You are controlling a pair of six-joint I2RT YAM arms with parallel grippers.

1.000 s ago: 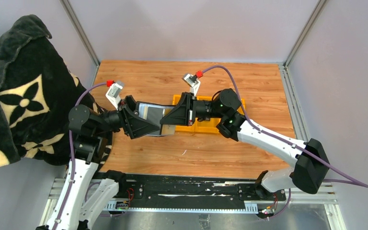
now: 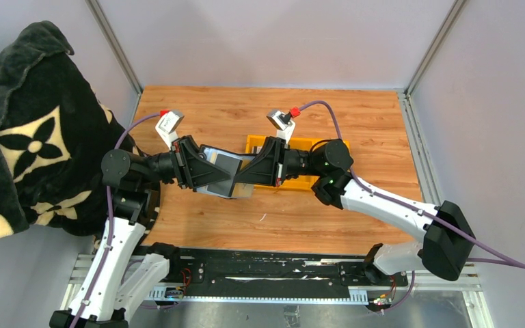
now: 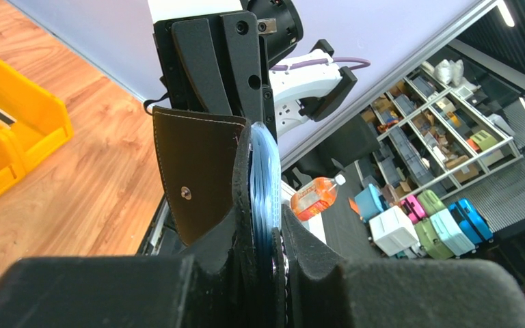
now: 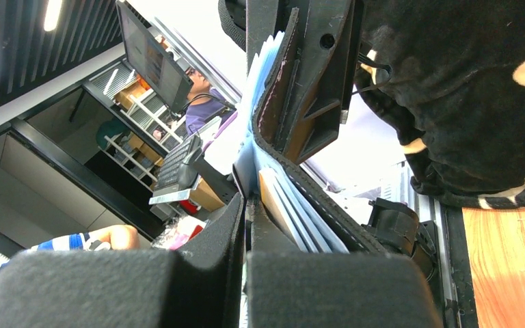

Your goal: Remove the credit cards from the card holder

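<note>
The card holder (image 2: pixel 227 172) hangs open above the table, its brown cover (image 3: pixel 195 164) and bluish clear sleeves (image 3: pixel 265 181) showing in the left wrist view. My left gripper (image 2: pixel 231 179) is shut on the holder, whose thickness keeps the fingers apart. From the right, my right gripper (image 2: pixel 236 180) reaches the sleeves with its fingers together. In the right wrist view its tips meet at the edge of the sleeves (image 4: pixel 290 198); whether a card or sleeve edge is pinched there is unclear. A beige card (image 2: pixel 244 190) shows at the holder's right side.
A yellow bin (image 2: pixel 299 183) stands on the wooden table behind and below the right gripper. A dark patterned blanket (image 2: pixel 34 147) is heaped at the left. The front of the table is clear.
The holder and both grippers have shifted slightly to the right, and the holder has tilted a little. The right gripper remains at the sleeves.
</note>
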